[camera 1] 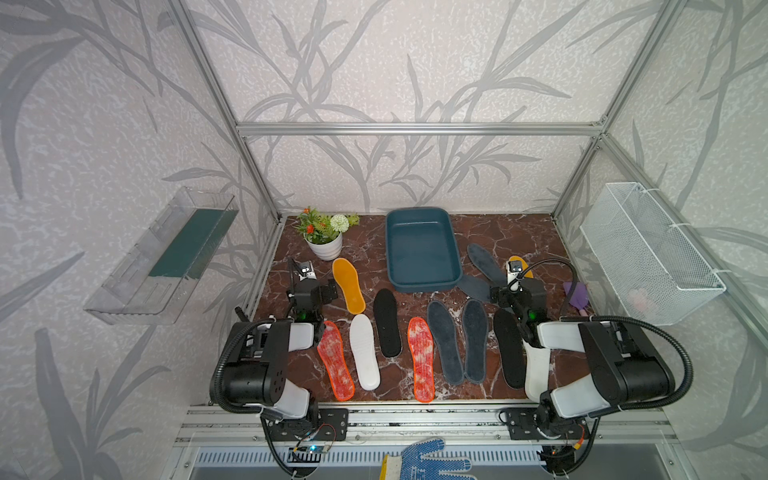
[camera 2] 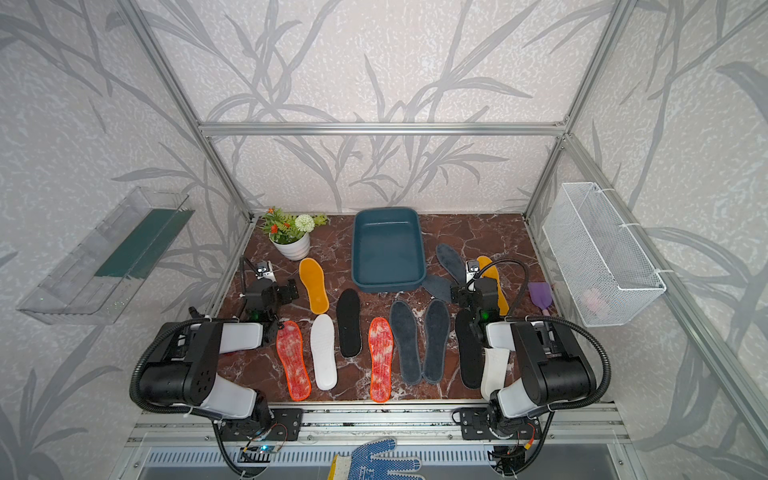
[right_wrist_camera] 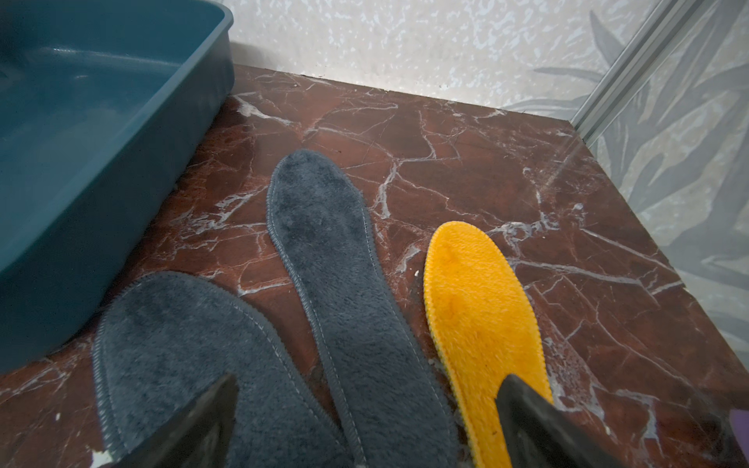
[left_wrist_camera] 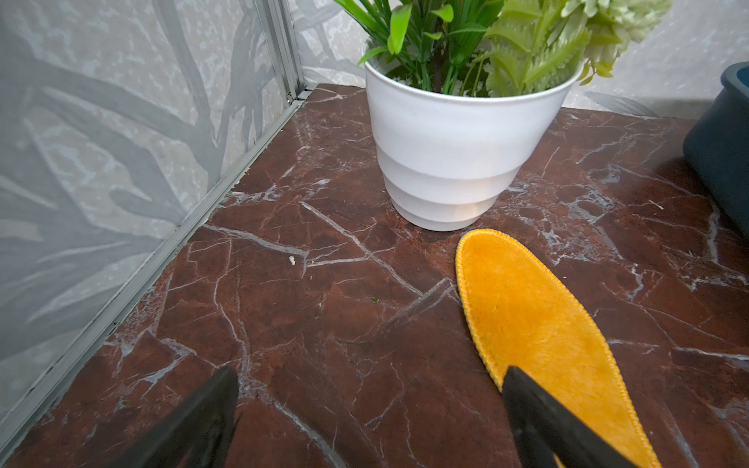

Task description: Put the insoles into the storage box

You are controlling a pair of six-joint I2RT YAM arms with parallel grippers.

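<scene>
Insoles lie on the marble table: yellow [camera 1: 349, 285], red [camera 1: 421, 360], white [camera 1: 365, 352], black [camera 1: 387, 322] and grey [camera 1: 445, 342], several in all. The blue-teal storage box [camera 1: 421, 249] stands empty at the back middle. My left gripper is open low at the left, beside a yellow insole [left_wrist_camera: 546, 327], nothing between its fingers. My right gripper is open over the ends of grey insoles [right_wrist_camera: 327, 257] right of the box, with a yellow insole [right_wrist_camera: 476, 304] at its right.
A potted plant [left_wrist_camera: 460, 148] stands at back left. Wire and clear baskets [camera 1: 648, 256] hang on the side walls. A purple object [camera 2: 540, 294] lies at the right edge. Bare table shows along the back.
</scene>
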